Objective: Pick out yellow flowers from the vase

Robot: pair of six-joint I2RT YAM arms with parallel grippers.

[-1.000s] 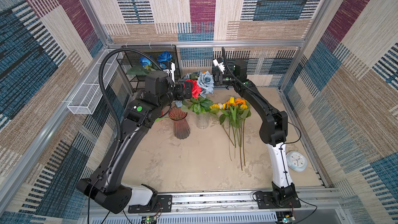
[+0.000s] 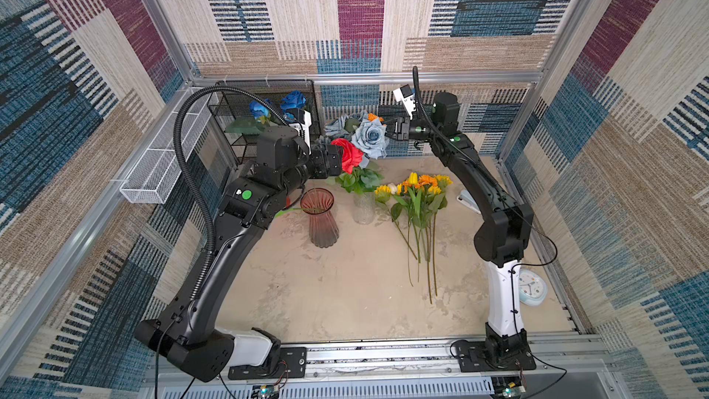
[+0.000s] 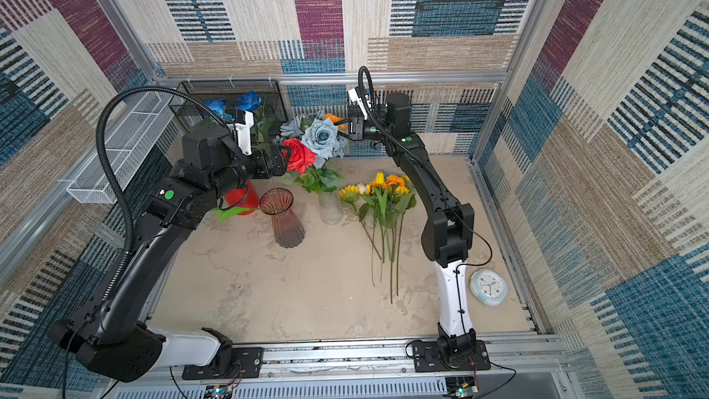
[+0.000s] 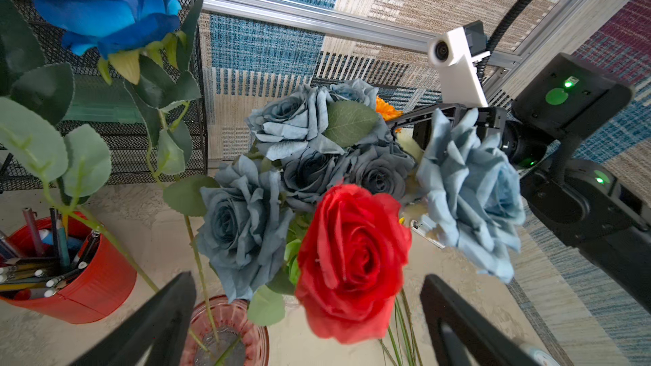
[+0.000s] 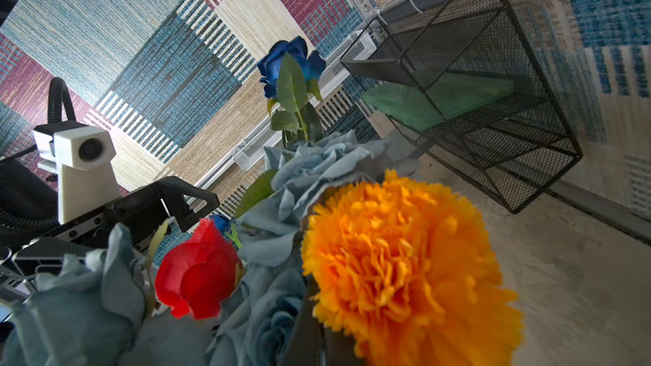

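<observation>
A bouquet of grey-blue roses (image 2: 369, 135) and a red rose (image 4: 352, 257) stands in a clear glass vase (image 3: 330, 207). An orange carnation (image 5: 407, 257) fills the lower right wrist view, directly at my shut right gripper (image 3: 344, 127); whether anything is pinched there is hidden. My left gripper (image 3: 279, 159) stands open beside the red rose, which shows between its blurred fingers in the left wrist view. Yellow and orange flowers (image 2: 413, 184) lie loose on the table, stems toward the front.
A reddish ribbed vase (image 2: 322, 225) stands left of the clear one. Blue roses (image 3: 247, 102), a mesh rack, a red pen cup (image 4: 81, 291) and a white wall basket (image 3: 110, 170) are on the left; a clock (image 3: 488, 286) lies right. The front table is clear.
My right gripper has moved up and slightly right, and an orange flower shows higher beside it with the bouquet. The left arm is unchanged.
</observation>
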